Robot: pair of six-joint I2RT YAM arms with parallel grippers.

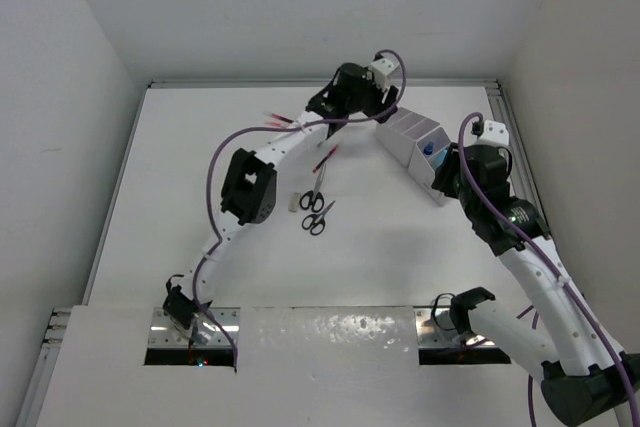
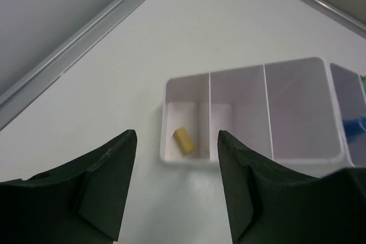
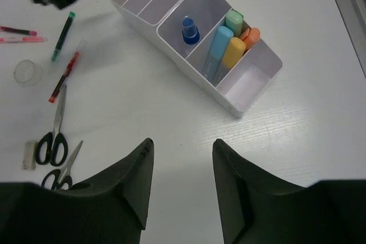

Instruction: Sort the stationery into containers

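My left gripper [image 1: 386, 97] hangs open over the far end of the white divided container [image 1: 405, 127]; in the left wrist view, a yellow block [image 2: 183, 140] lies in an end compartment below it. My right gripper is open above the container's near end, nothing between its fingers. Compartments hold a blue bottle [image 3: 190, 31] and blue, green, yellow and orange items [image 3: 233, 52]. On the table lie a red pen [image 3: 63, 75], a green pen [image 3: 63, 35], pink pens [image 3: 20, 39], two scissors [image 3: 59, 138], a small pale block [image 3: 29, 155] and a clear round object [image 3: 27, 72].
The left arm reaches across the table's middle, over the loose items. The far left of the white table [image 1: 170, 197] is clear, as is the area in front of the scissors. Walls and metal rails border the table.
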